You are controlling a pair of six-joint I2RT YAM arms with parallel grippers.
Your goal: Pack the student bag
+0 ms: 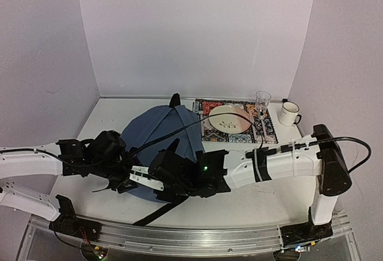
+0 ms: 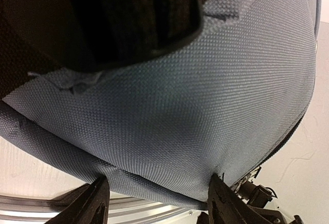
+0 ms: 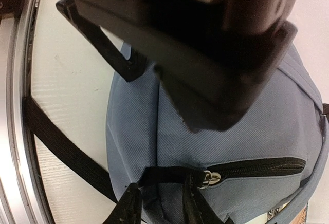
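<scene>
The blue bag point(image 1: 158, 123) lies on the left half of the table, its front part covered by both arms in the top view. In the right wrist view a dark zipper point(image 3: 267, 167) crosses the cloth, ending in a metal zipper pull point(image 3: 211, 178) with a black tab point(image 3: 169, 175). Just below that tab is my right gripper, its fingers parted and blue cloth showing behind the gap. My left gripper stands open at the bag's lower edge, with a fold of cloth running across between its fingers. Its contact with the cloth is unclear.
A patterned mat point(image 1: 209, 135) with a plate point(image 1: 224, 119) on it lies at the back right, beside a glass point(image 1: 263, 98) and a white mug point(image 1: 289, 114). A black strap point(image 3: 67, 144) trails toward the front rail point(image 1: 191, 237). Both arms are very close together over the bag.
</scene>
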